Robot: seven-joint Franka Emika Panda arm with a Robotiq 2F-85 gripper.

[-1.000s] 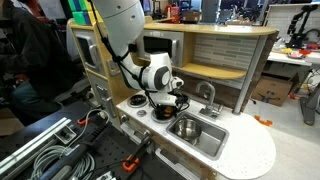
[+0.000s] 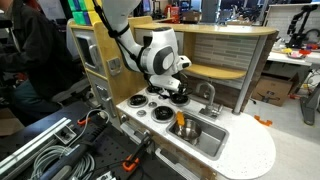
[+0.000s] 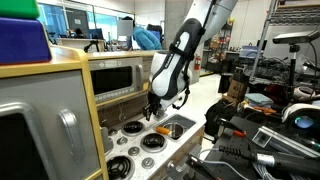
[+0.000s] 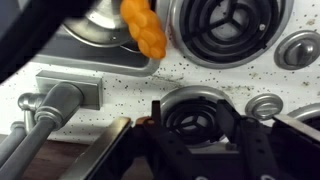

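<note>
An orange bumpy object [image 4: 143,25] leans over the rim of a metal pot [image 4: 98,30] in the wrist view. From exterior view 1, the orange object [image 2: 181,118] shows at the left side of the pot [image 2: 187,131] in the sink. My gripper is over a small back burner [image 4: 193,120], apart from the orange object. Its dark fingers appear at both sides of that burner in the wrist view. Whether anything is between them cannot be made out. In exterior view 2 the orange object [image 3: 163,130] is beside the pot [image 3: 177,130].
The faucet [image 4: 50,112] stands beside the sink [image 2: 211,140]. Behind the stove rise a wooden shelf [image 2: 215,72] and cabinet walls. A large burner [image 4: 228,28] lies near the pot. The white counter [image 2: 245,150] right of the sink is clear.
The arm has moved up over the back burner. The orange object now shows at the pot, where none was visible before.
</note>
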